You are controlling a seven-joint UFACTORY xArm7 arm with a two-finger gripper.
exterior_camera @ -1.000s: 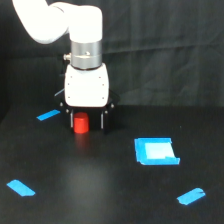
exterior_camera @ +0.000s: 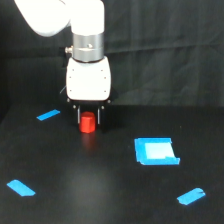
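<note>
My white arm hangs from the top left, its gripper (exterior_camera: 88,110) pointing down around a small red object (exterior_camera: 87,122) that stands on the black table (exterior_camera: 100,175). The dark fingers are at the upper sides of the red object; whether they touch it I cannot tell.
A blue square outline with a pale middle (exterior_camera: 157,151) lies at the right. Blue strips (exterior_camera: 21,188) lie at the front left, front right and back left. The table between them is clear.
The gripper and arm have moved slightly right and the fingers look closer together. The red object appears slightly right of where it was.
</note>
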